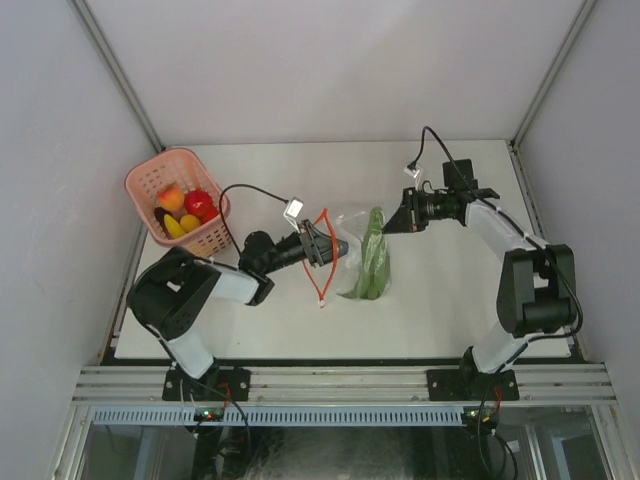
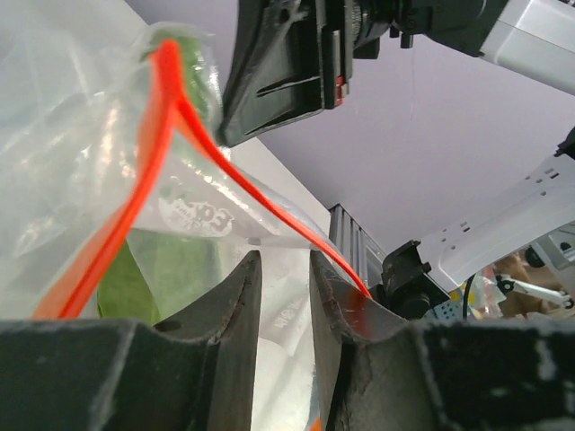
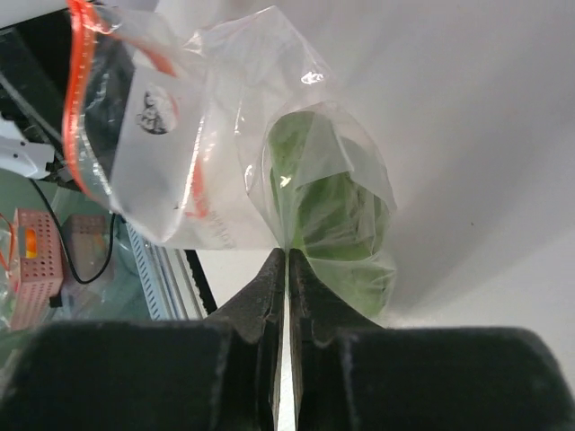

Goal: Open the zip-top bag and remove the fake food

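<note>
The clear bag (image 1: 350, 270) with its orange zip edge (image 1: 331, 250) lies mid-table, green fake food (image 1: 374, 255) inside. My left gripper is at the bag's mouth, its fingers a little apart below the orange edge, with nothing clear between them. Green shows through the plastic behind it. My right gripper is shut at the bag's upper right; in the right wrist view its tips meet at the plastic beside the green item, and whether any plastic is pinched cannot be told.
A pink basket (image 1: 150, 185) of fake fruit stands at the back left. The table is clear behind and in front of the bag.
</note>
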